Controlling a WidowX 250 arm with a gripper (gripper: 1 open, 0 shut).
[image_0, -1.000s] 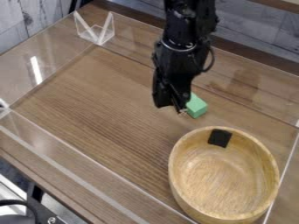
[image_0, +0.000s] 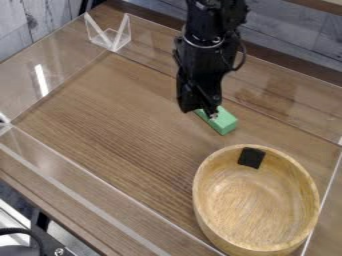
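The black gripper (image_0: 201, 103) hangs over the middle-right of the wooden table. A small green block (image_0: 219, 121) lies just right of and partly behind the fingertips; whether they touch it cannot be told. The fingers look close together, with nothing clearly between them. A large tan oval bowl (image_0: 254, 205) with a black patch on its rim stands at the lower right.
A clear plastic piece (image_0: 111, 33) sits at the back left. The left and middle of the table are otherwise clear. Walls edge the back and right. Dark cables show at the lower left corner.
The gripper has shifted a little. The green block now shows more of its length, reaching further up and left beside the fingertips.
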